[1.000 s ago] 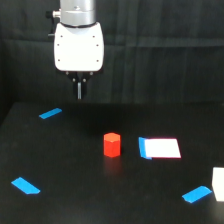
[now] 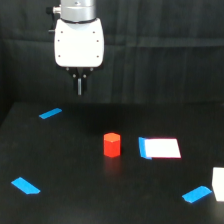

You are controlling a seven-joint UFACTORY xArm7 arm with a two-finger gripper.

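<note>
The gripper of the white arm hangs high at the upper left, well above the dark table and apart from the objects on it; its fingers are small and dark, so whether they are open or shut is hard to make out. A red block sits near the middle of the table.
A white rectangle with blue at its left side lies right of the block. Blue strips lie near the edges, and a white piece is at the far right. The dark table is otherwise clear.
The gripper has moved very slightly up. The objects on the table are unchanged.
</note>
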